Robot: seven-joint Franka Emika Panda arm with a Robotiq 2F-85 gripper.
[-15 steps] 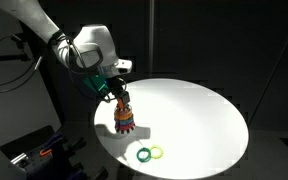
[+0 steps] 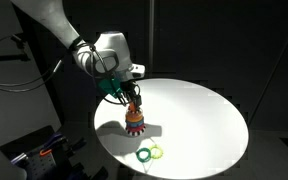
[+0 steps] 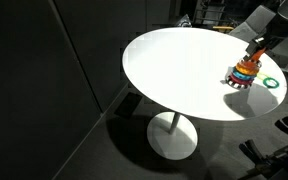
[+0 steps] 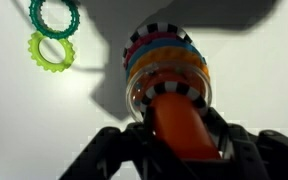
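A stack of coloured rings (image 2: 135, 125) with an orange post on top is at the near left of the round white table. In exterior view 2 the ring stack (image 3: 242, 74) leans a little, and a dark shadow lies beside it. My gripper (image 2: 133, 101) has come down from above and is shut on the orange post (image 4: 182, 128); dark fingers (image 4: 230, 140) press on both sides of it. Around the post in the wrist view are a clear ring and a black-and-white striped one. Whether the base touches the table I cannot tell.
A green ring (image 4: 53, 12) and a yellow-green ring (image 4: 51, 52) lie flat on the table, apart from the stack. The rest of the white tabletop (image 2: 199, 115) is bare. Its edge is near the stack.
My arm has moved right in exterior view 1, and the ring stack has shifted right with it. The two loose rings lie where they were.
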